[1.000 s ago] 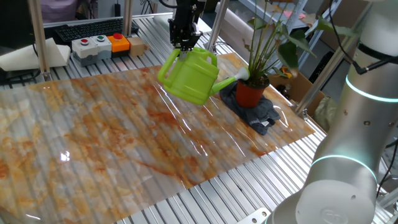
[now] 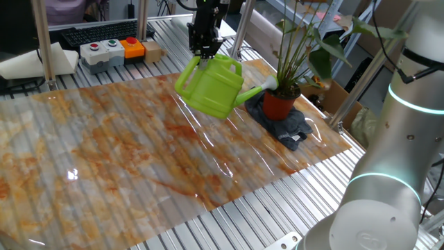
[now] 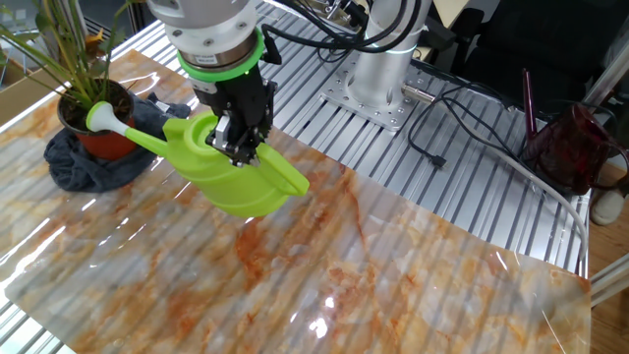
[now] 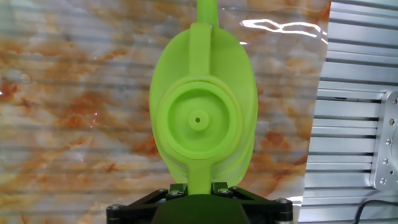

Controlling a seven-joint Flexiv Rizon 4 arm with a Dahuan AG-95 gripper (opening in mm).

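A light green watering can (image 2: pixel 214 89) hangs above the marbled sheet, tilted toward its spout. My gripper is shut on the can's handle, with a pad on either side of the green strip in the wrist view. The pale sprinkler head (image 3: pixel 102 117) at the spout's end is right at the rim of the brown plant pot (image 2: pixel 278 105), over its soil side. Long stems and broad leaves (image 2: pixel 320 61) rise from that pot. Whether any water comes out cannot be seen.
The pot stands on a dark grey cloth (image 2: pixel 292 130). Push-button boxes (image 2: pixel 104 55) and a keyboard lie at the back left. A dark red jug (image 3: pixel 570 147) stands at the far right of the second exterior view. Most of the marbled sheet (image 2: pixel 104 160) is bare.
The watering can has shifted very slightly over the last second, its spout staying by the pot. Nothing else has visibly moved.
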